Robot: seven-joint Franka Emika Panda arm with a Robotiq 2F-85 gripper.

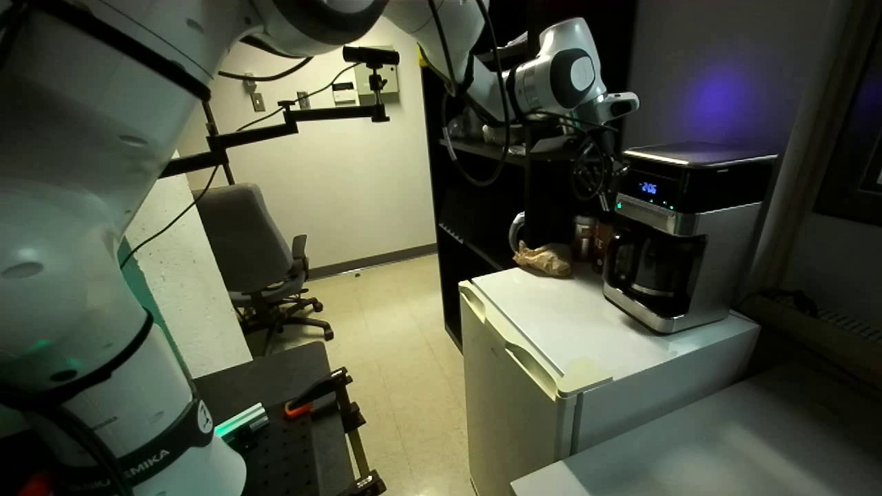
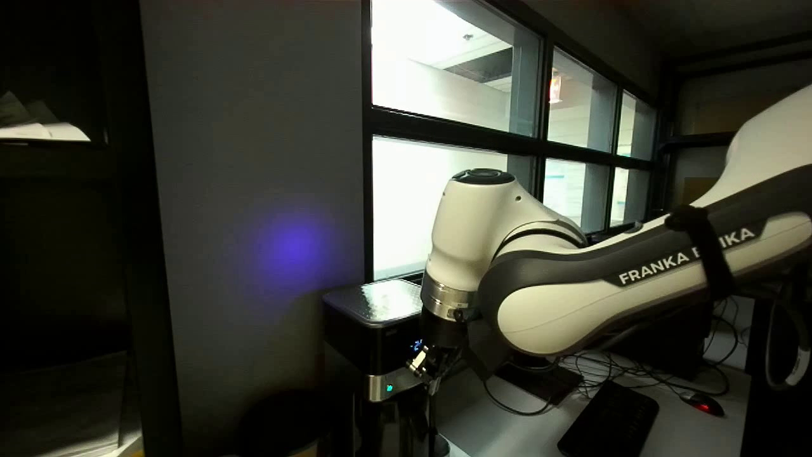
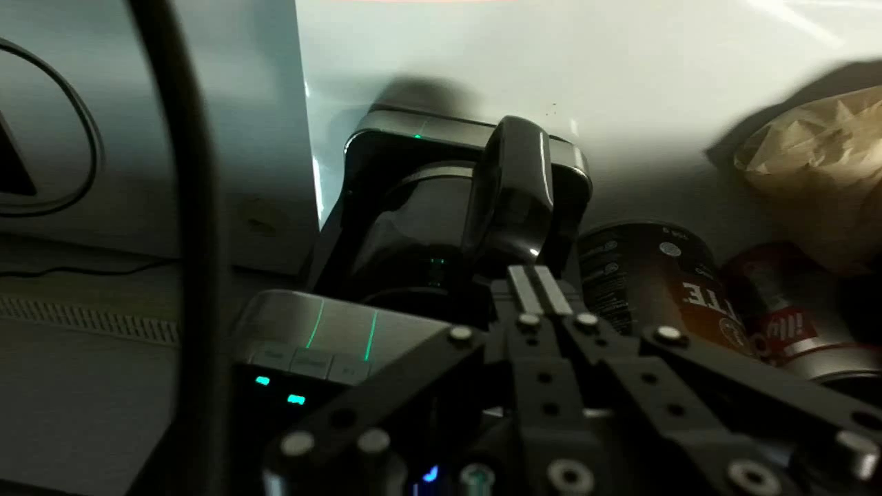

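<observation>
My gripper is shut, its two fingers side by side with nothing showing between them. In exterior view 1 the gripper (image 1: 605,202) is close to the front of the coffee maker (image 1: 727,248), near its button strip; whether it touches cannot be told. The coffee maker has a lit clock and green lights. Its glass pot (image 1: 661,269) sits in the base beneath. From the wrist, the pot's black handle (image 3: 517,186) appears just beyond the fingertips, and the silver button panel (image 3: 331,335) lies to their left. Exterior view 2 shows the hand (image 2: 430,365) beside the panel.
A dark can (image 3: 653,277), a red illy can (image 3: 794,318) and a crumpled paper bag (image 3: 818,157) stand close by on the white fridge (image 1: 537,306). Behind rises a black shelf (image 1: 463,223). Part of the fridge top in front is clear.
</observation>
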